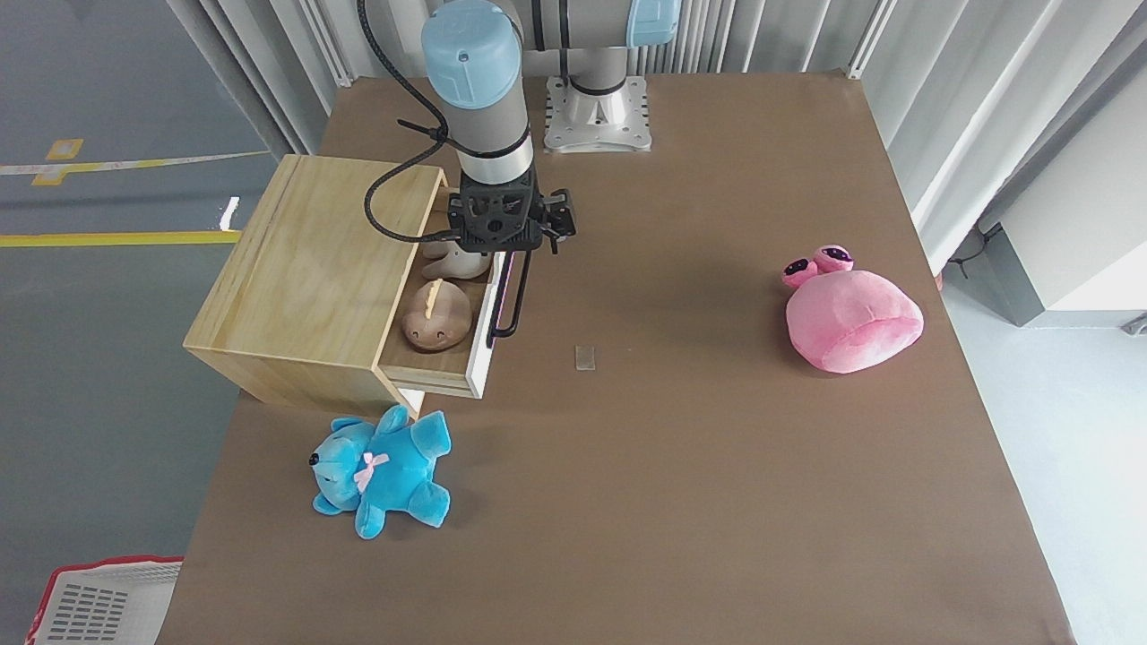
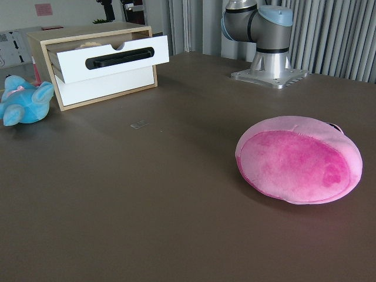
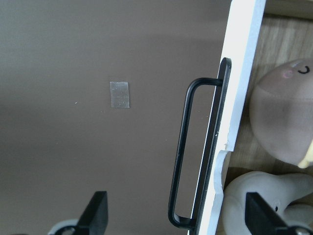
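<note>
The black gripper hangs over the open drawer front of the wooden cabinet [image 1: 290, 258], its fingers apart either side of the black bar handle [image 3: 178, 152] as seen from above in the wrist view, with nothing seen between them at finger height. The drawer [image 2: 76, 64] holds a brown round toy [image 1: 435, 312] and a grey toy [image 3: 249, 200]. In the front view the gripper sits at the drawer's front, above it.
A blue bear [image 1: 392, 473] lies before the cabinet. A pink plush [image 1: 855, 322] sits on the right of the table [image 1: 699, 484]. The middle of the table is empty apart from a small clear patch [image 3: 120, 94]. The arm's base [image 1: 597, 129] is at the back.
</note>
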